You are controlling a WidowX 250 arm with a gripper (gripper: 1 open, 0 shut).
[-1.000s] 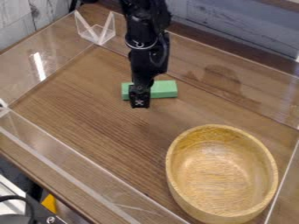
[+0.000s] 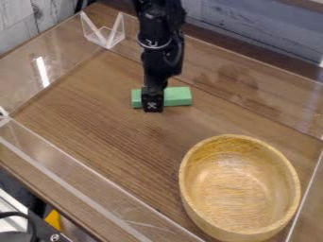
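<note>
A green rectangular block [image 2: 177,96] lies flat on the wooden table near its middle. My black gripper [image 2: 151,100] reaches down from the top of the view with its open fingers at the left part of the block, partly covering it. Whether the fingers touch the block cannot be told.
A large yellow bowl [image 2: 239,186] sits at the lower right. The table's left and lower-left part [image 2: 76,123] is bare wood. A wall runs along the back right, and clear plastic fixtures stand at the back left and left edge.
My gripper has shifted slightly over the last second, settling at the left part of the green block. The block and bowl look unmoved.
</note>
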